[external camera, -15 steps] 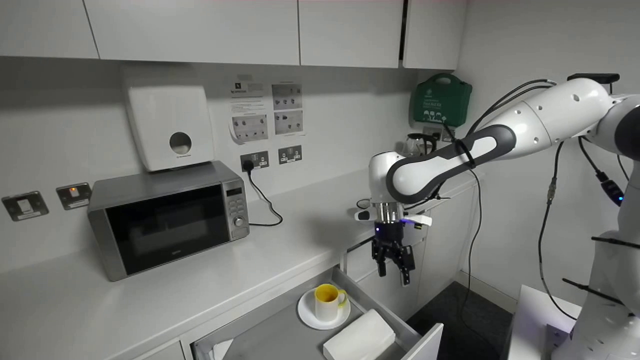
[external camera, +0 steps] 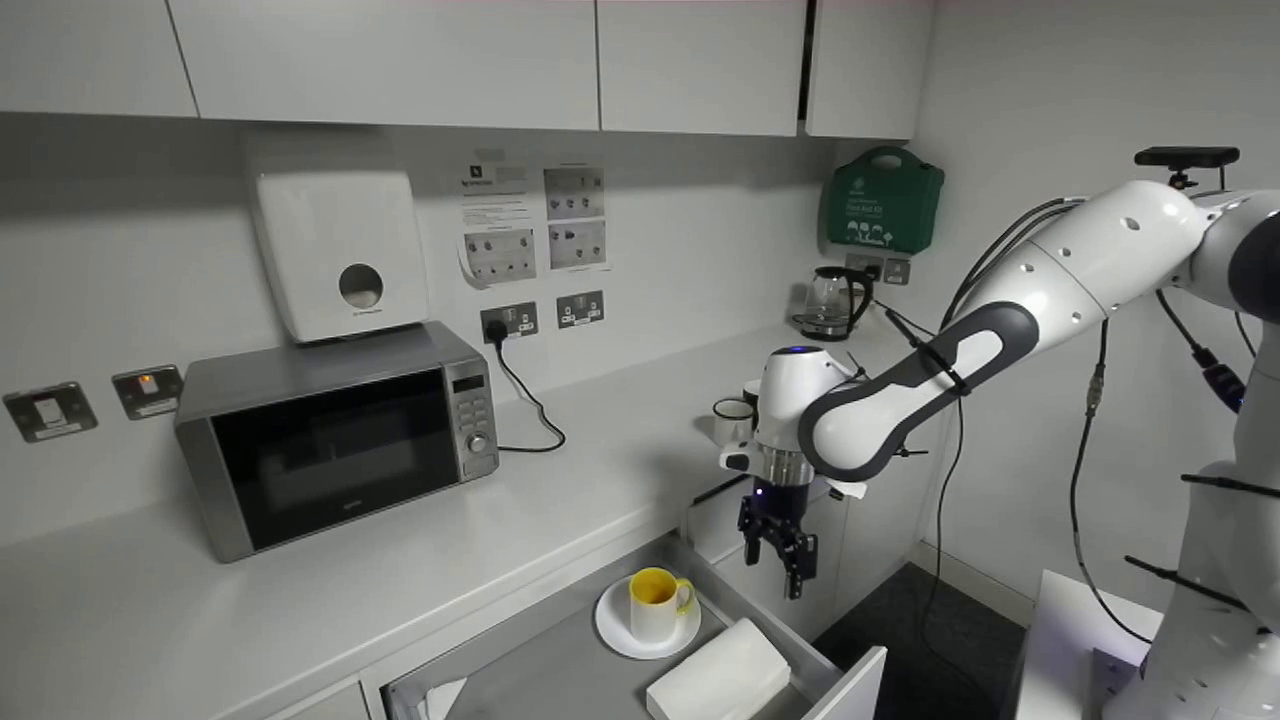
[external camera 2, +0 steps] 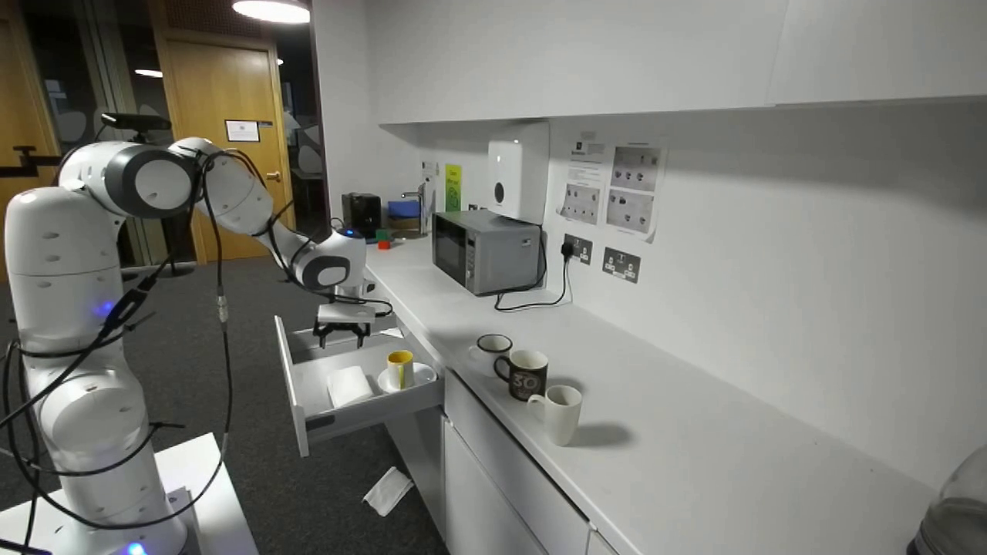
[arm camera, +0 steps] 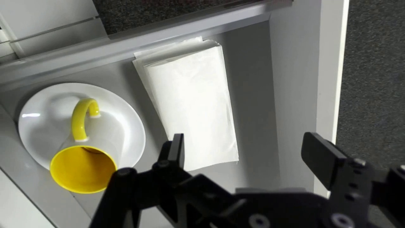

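My gripper (external camera: 774, 576) hangs over the open drawer (external camera 2: 375, 416), fingers pointing down and spread wide, nothing between them. In the wrist view the fingers (arm camera: 176, 152) stand far apart, the left one overlapping the lower edge of a folded stack of white paper (arm camera: 193, 106). A white mug with a yellow inside and handle (arm camera: 85, 159) stands on a white saucer (arm camera: 129, 117), left of the paper. Exterior view 2 also shows the mug (external camera 2: 400, 368) upright, beside the white stack (external camera 2: 349, 387) in the drawer.
On the worktop stand a white mug (external camera 2: 560, 415), a dark mug (external camera 2: 527, 375) and a dark-rimmed cup (external camera 2: 493, 345). A microwave (external camera: 348, 420) sits farther along. The drawer's front panel (arm camera: 330, 76) borders the open floor. A white cloth or paper (external camera 2: 389, 490) lies on the floor.
The arm's wrist and gripper have come lower and shifted slightly, with the gripper still spread. The mug, saucer, paper and drawer have not moved.
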